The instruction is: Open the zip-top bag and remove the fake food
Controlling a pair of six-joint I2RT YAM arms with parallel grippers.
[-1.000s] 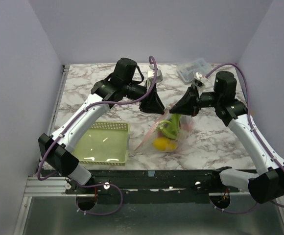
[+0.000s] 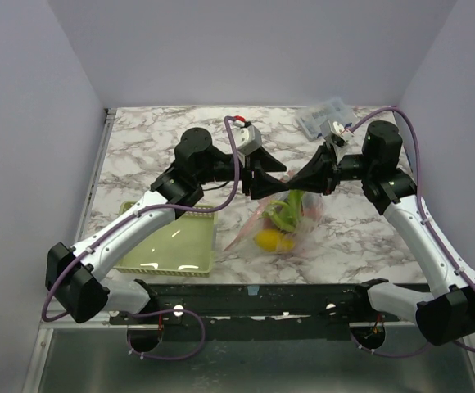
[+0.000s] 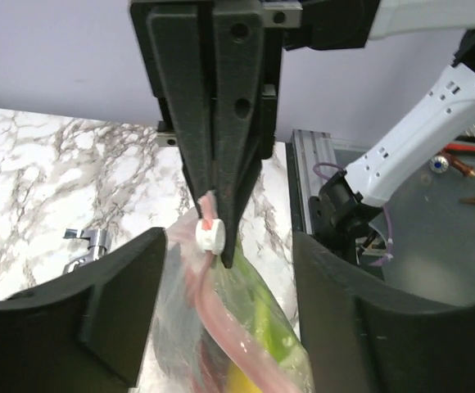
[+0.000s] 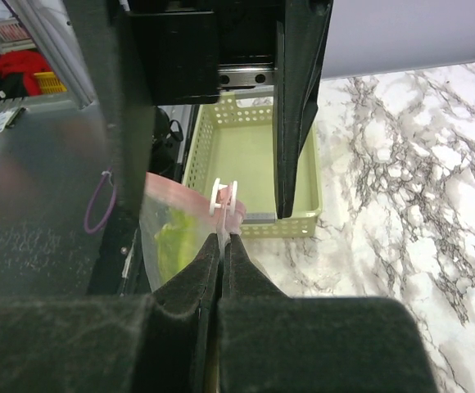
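Observation:
The clear zip bag [image 2: 280, 229], holding green and yellow fake food, hangs at the table's centre-front. My right gripper [image 2: 295, 182] is shut on the top of the bag, beside the white slider [image 3: 210, 236] on the pink zip strip [image 3: 246, 352]. My left gripper [image 2: 270, 184] is part open at that same corner, its dark fingers to either side of the slider in the right wrist view, with nothing visibly held.
An empty green basket [image 2: 165, 241] stands at the front left. A clear container [image 2: 323, 115] sits at the back right. A chrome tap lies on the marble near the bag.
My left arm has swung round and its gripper has come closer to the bag's top, beside my right gripper. The right arm has barely moved.

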